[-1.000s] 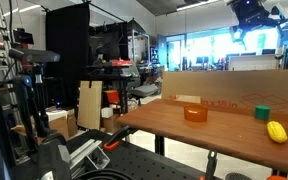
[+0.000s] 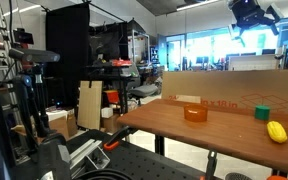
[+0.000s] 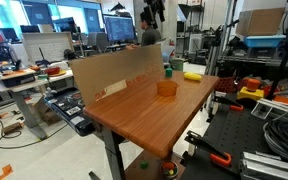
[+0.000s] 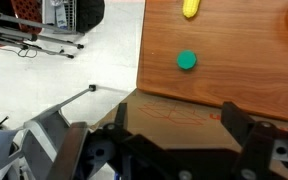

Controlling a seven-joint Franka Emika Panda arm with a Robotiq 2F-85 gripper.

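On the wooden table (image 2: 169, 122) sits an orange bowl (image 2: 195, 113), also in exterior view 2 and partly in the wrist view's top right corner. A small green cup-like object (image 2: 262, 112) stands toward the table's far right, seen from above as a green disc (image 4: 186, 60) in the wrist view. A yellow, elongated object (image 2: 277, 132) lies near the right edge; only one end of it (image 4: 190, 8) shows in the wrist view. High above the table, my gripper is open, its dark fingers wide apart and nothing between them.
A cardboard panel (image 2: 214, 89) stands upright along the table's far edge. The left and middle of the tabletop are mostly clear. Beyond the table in the wrist view is pale floor (image 4: 104, 60). A shelf with equipment (image 2: 109, 72) stands away to the left.
High above the table, my gripper has shifted and turned slightly. The bowl, green object and yellow object stay where they were.
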